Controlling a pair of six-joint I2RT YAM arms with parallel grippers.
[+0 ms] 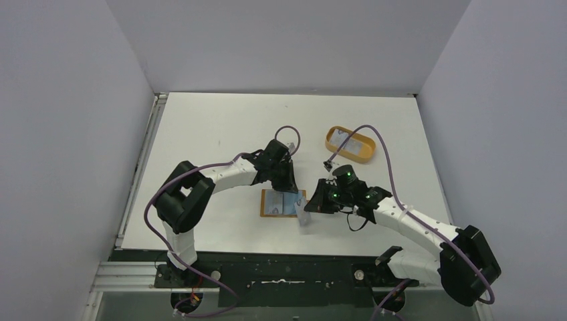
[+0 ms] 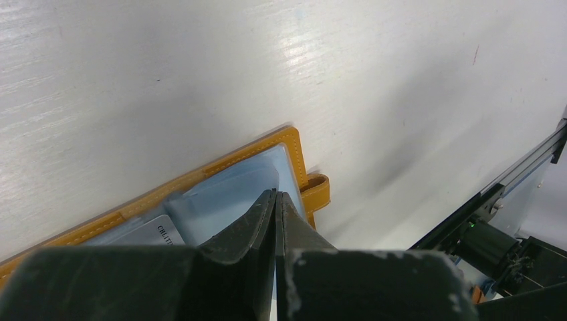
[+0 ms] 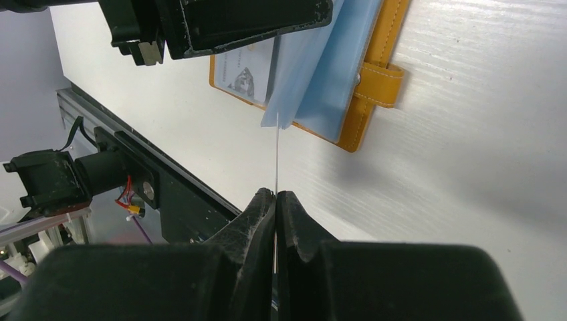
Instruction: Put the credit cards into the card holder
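Observation:
The open card holder (image 1: 272, 215), tan leather with blue sleeves, lies at the table's front centre; a card (image 3: 242, 75) sits in one side. My left gripper is shut over a blue sleeve (image 2: 227, 200) at the holder's top corner; whether it pinches the film cannot be told. My right gripper is shut on a card, seen edge-on as a thin line in the right wrist view and pale in the top view, beside the holder's blue sleeve flap (image 3: 301, 67).
A yellow tray (image 1: 363, 154) with more cards stands at the back right. The left and back parts of the white table (image 1: 214, 120) are otherwise clear.

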